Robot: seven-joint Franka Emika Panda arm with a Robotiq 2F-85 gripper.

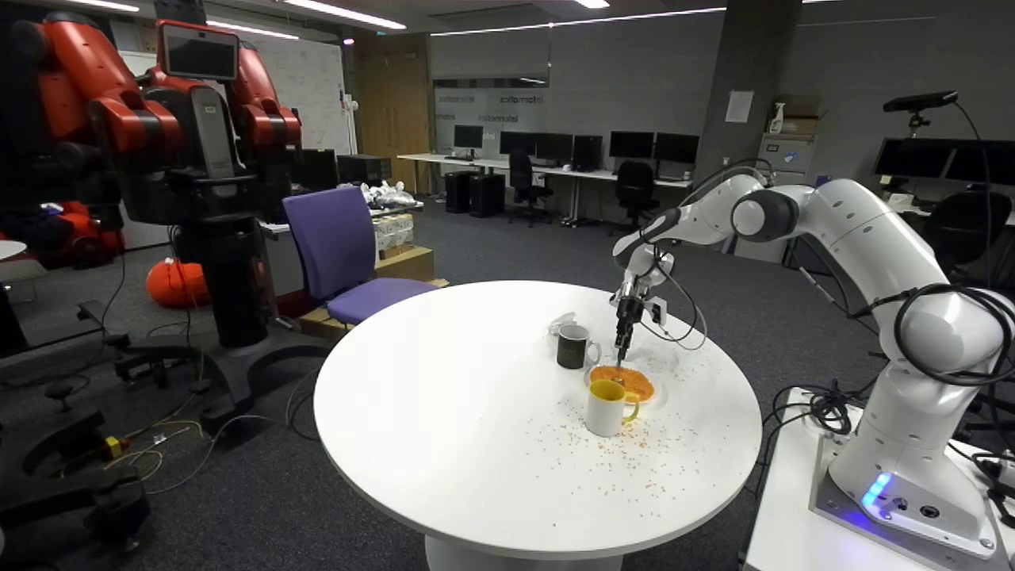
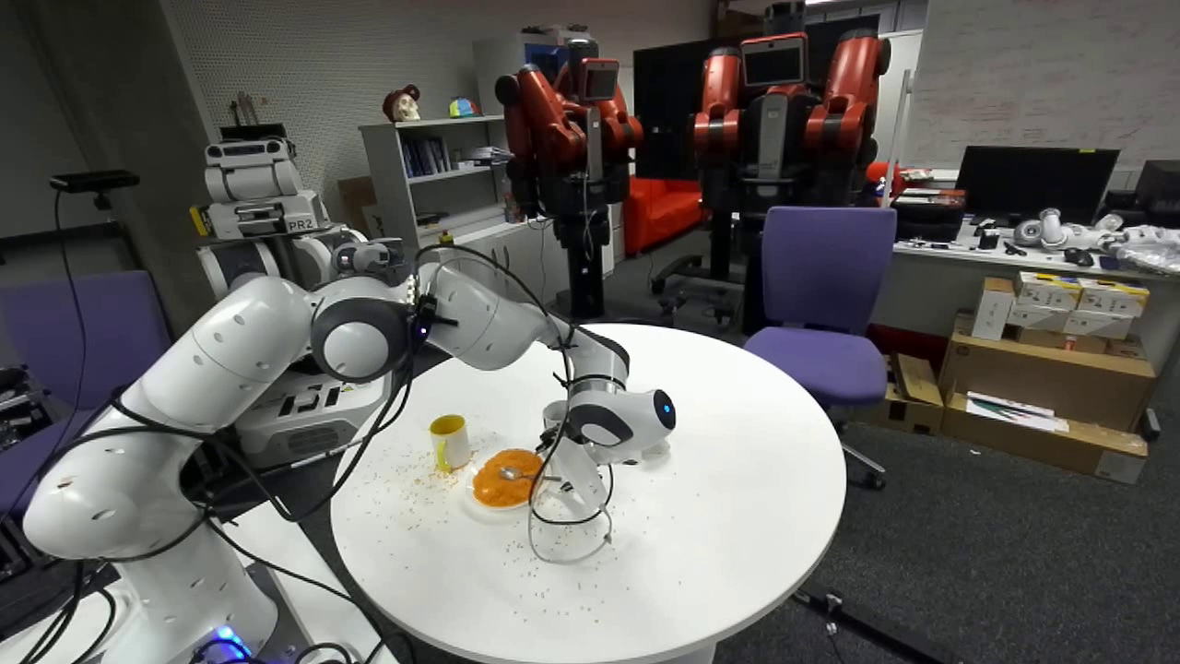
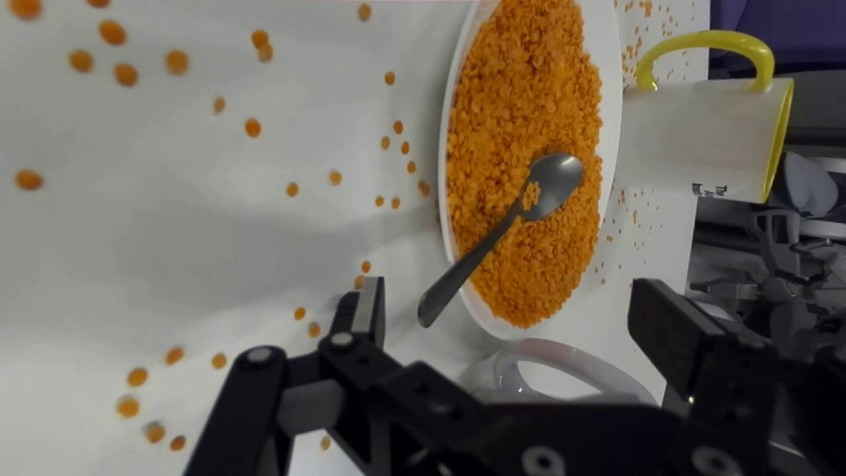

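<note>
My gripper is open, its two black fingers set wide apart in the wrist view. Between and ahead of them a dark metal spoon [image 3: 485, 243] rests with its bowl on orange lentils [image 3: 523, 87], and its handle sticks out over the rim of the white plate [image 3: 445, 158]. No contact with the spoon shows. Beyond the plate stands a white mug with a yellow handle and inside [image 3: 682, 135]. The dark mug [image 1: 572, 348] with a pale handle is beside the plate; in the wrist view my gripper hides most of it.
Loose lentils [image 1: 609, 457] are scattered over the round white table [image 1: 428, 409] around the plate. A small clear crumpled item [image 1: 562, 323] lies behind the dark mug. The table's left half is bare. A purple chair [image 1: 357, 257] stands at its far edge.
</note>
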